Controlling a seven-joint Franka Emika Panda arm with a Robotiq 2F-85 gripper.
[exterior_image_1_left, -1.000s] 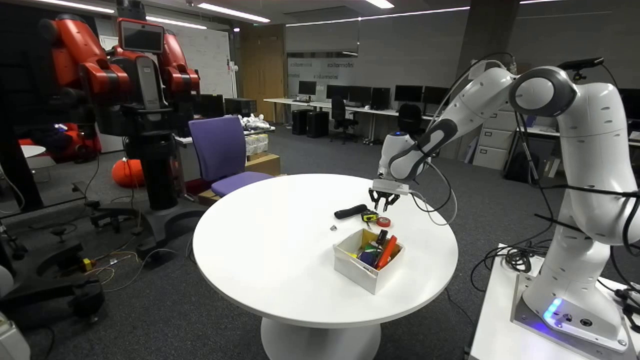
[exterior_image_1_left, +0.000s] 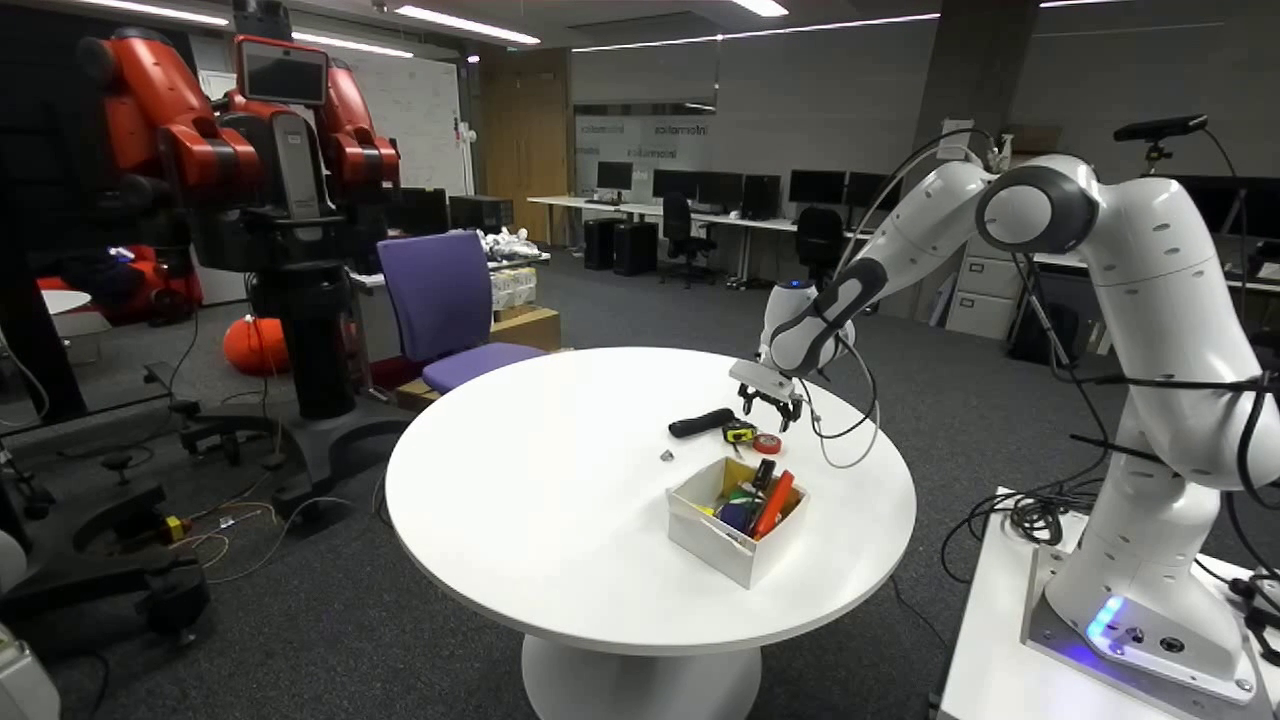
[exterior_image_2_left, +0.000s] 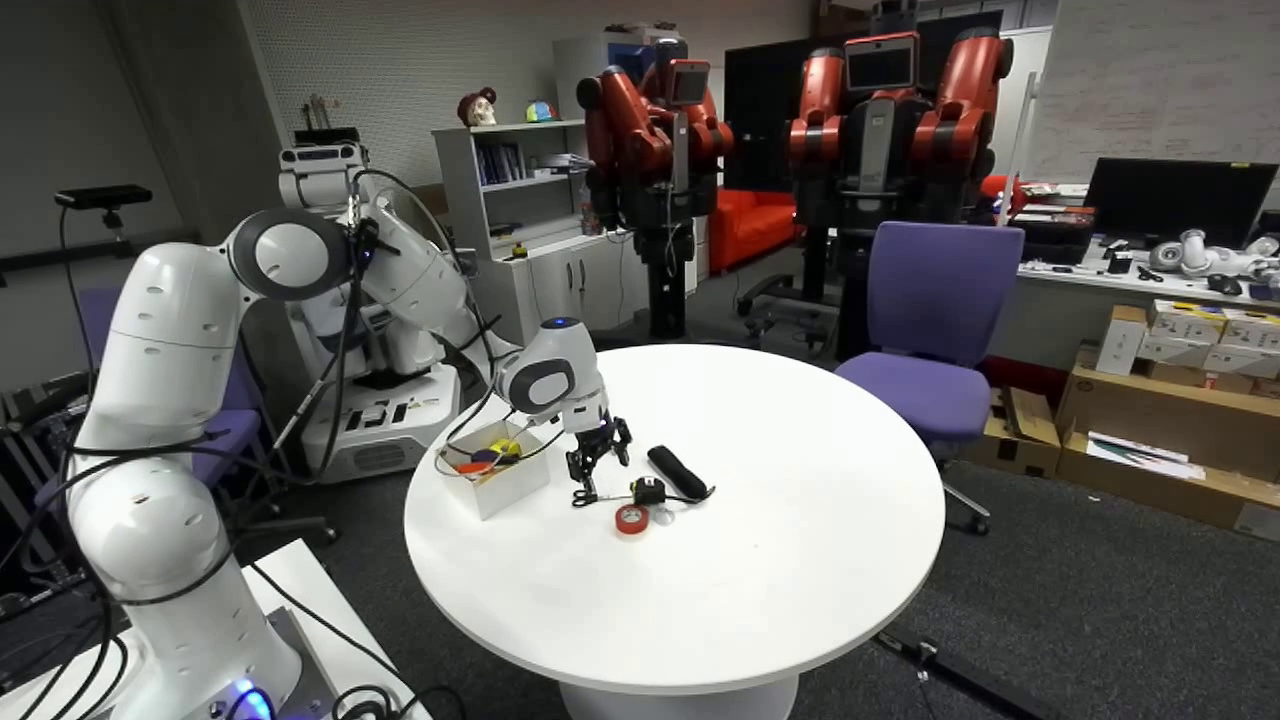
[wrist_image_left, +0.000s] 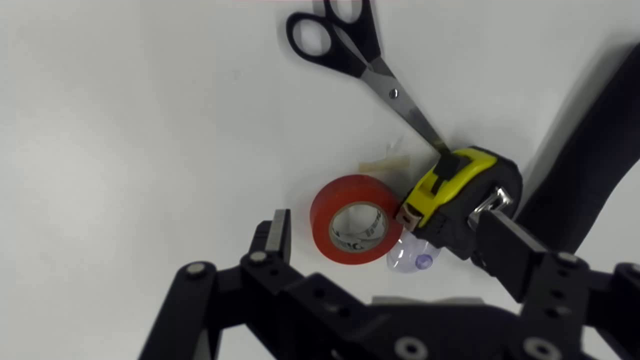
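Note:
My gripper is open above the white table, its fingers (wrist_image_left: 277, 235) wide apart and nothing held. In the wrist view, a red tape roll (wrist_image_left: 322, 223) lies flat between and beyond the fingertips. The yellow-and-black tape measure (wrist_image_left: 459, 189) sits close against its right side, partly behind the right finger. Scissors (wrist_image_left: 396, 96) with black handles point their blades at the tape measure. A long black object (wrist_image_left: 585, 153) lies at the right, cut off by the frame. A small clear item (wrist_image_left: 411, 252) with a purple spot is beside the tape roll.
An open white box (exterior_image_1_left: 716, 542) with several tools stands near the table's front right in exterior view 1. A small grey piece (exterior_image_1_left: 667, 456) lies near it. The left part of the round table (exterior_image_1_left: 516, 480) is bare. A cable loop (exterior_image_1_left: 866, 450) hangs beside the gripper.
In exterior view 1 the gripper has turned and tilted, and its fingertips look farther apart. The arm's elbow has shifted left. The objects on the table have not visibly moved.

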